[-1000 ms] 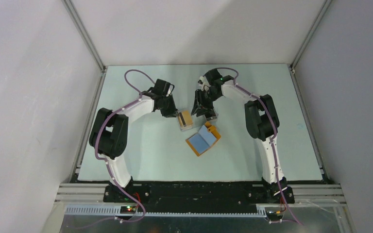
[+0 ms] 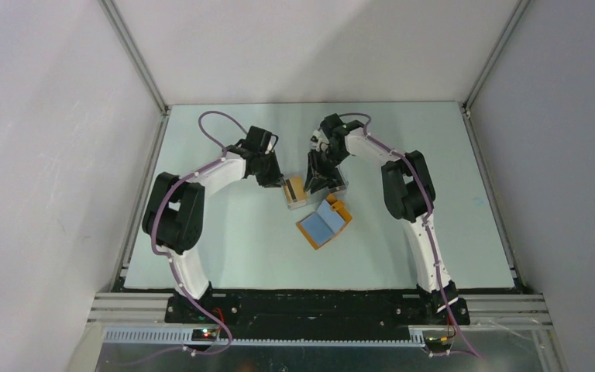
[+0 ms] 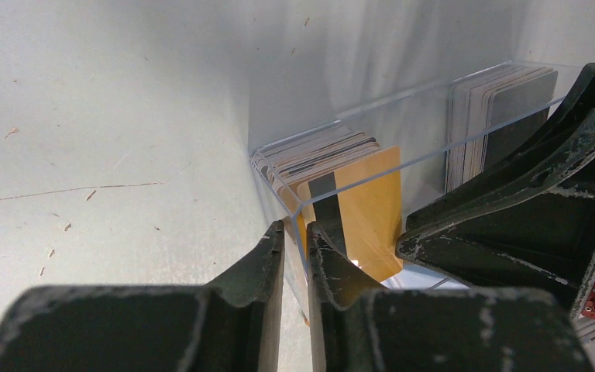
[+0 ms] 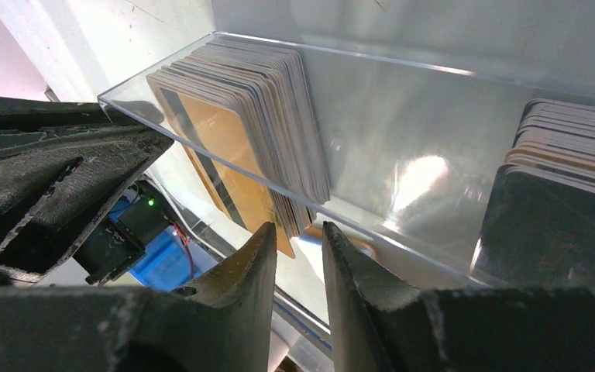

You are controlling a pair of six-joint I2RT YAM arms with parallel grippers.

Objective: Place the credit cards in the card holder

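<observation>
A clear box (image 3: 426,116) holds a stack of cards with a gold card (image 3: 376,209) at the front, and a second stack of dark-faced cards (image 4: 558,232) further along. My left gripper is shut on the clear wall at the box's corner. Close to the gold-fronted stack (image 4: 244,182), my right gripper has its fingers apart, the stack's lower edges showing just beyond the gap. No card is clearly held there. The card holder (image 2: 324,225), blue inside with orange-brown edges, lies spread on the table in front of the box.
The two grippers work close together over the box. Bare table (image 2: 240,240) lies to the left of the holder, and more is clear on its right. Pale walls enclose the table's back and sides.
The right gripper has shifted a little to the left and toward the front, nearer the gold card. The left arm, the box and the card holder show no movement.
</observation>
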